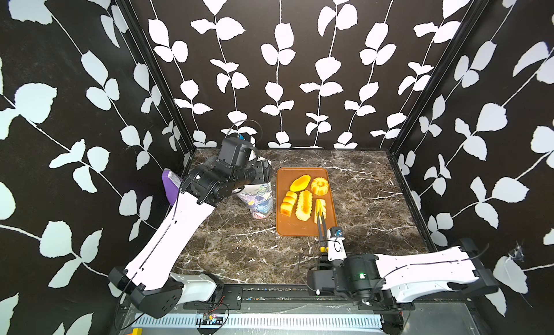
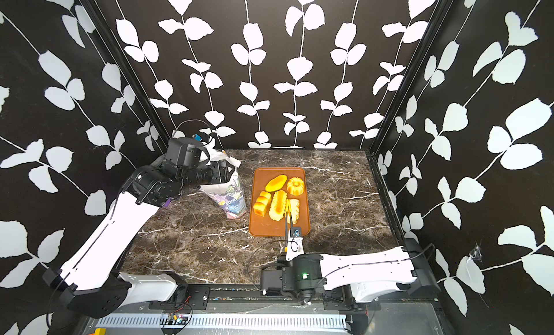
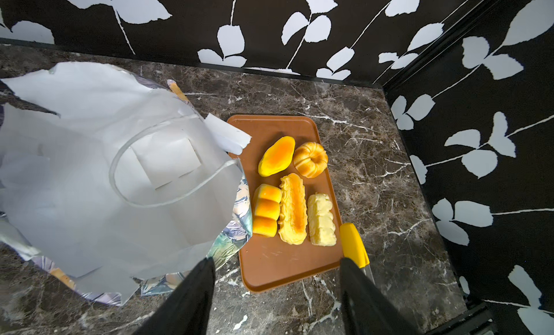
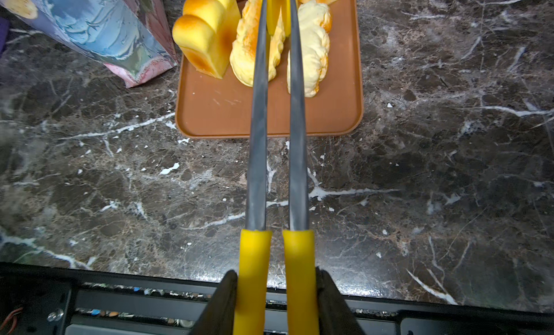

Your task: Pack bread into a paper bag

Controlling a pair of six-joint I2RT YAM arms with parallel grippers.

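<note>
The paper bag [image 1: 257, 200], painted outside and white inside, stands left of the tray with its mouth spread wide and no bread visible inside in the left wrist view. My left gripper is over the bag, its fingers parted with nothing between them. My right gripper is closed around the yellow handles of metal tongs [image 4: 257, 162]. In the right wrist view the tongs' yellow tips [image 4: 278, 14] are above the tray, by the long wavy bread [image 4: 249, 55] and the pale twisted bread [image 4: 313, 49]. No bread is clearly pinched.
On the brown tray [image 1: 294, 230] also lie an oval bread [image 3: 277, 156], a round ridged bread [image 3: 310, 159] and a three-lobed loaf [image 3: 266, 209]. Something purple [image 1: 170, 186] stands at the table's left edge. The marble table [image 1: 369, 202] is clear to the tray's right.
</note>
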